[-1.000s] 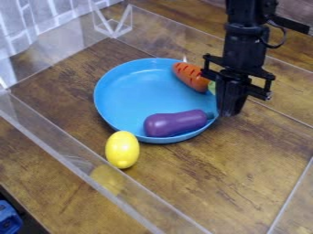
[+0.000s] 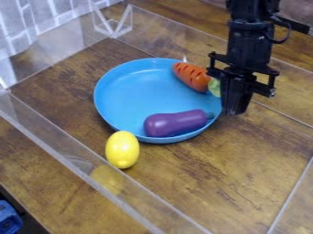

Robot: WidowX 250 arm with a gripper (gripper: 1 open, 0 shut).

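The black gripper (image 2: 235, 91) hangs low over the right rim of a blue plate (image 2: 134, 98); its fingertips are dark and hard to make out, with nothing visible held between them. An orange carrot toy (image 2: 188, 75) lies at the back right of the plate, its green top partly hidden behind the gripper. A purple eggplant toy (image 2: 173, 124) lies at the front of the plate. A yellow egg-shaped toy (image 2: 123, 150) lies on the wooden table outside the plate, to the front left.
Clear plastic edging (image 2: 73, 164) runs diagonally along the left. A blue object (image 2: 6, 218) shows at the lower left corner. The wooden table (image 2: 214, 187) is clear at the front right and back left.
The gripper and arm have shifted very slightly; the toys and plate look unmoved.
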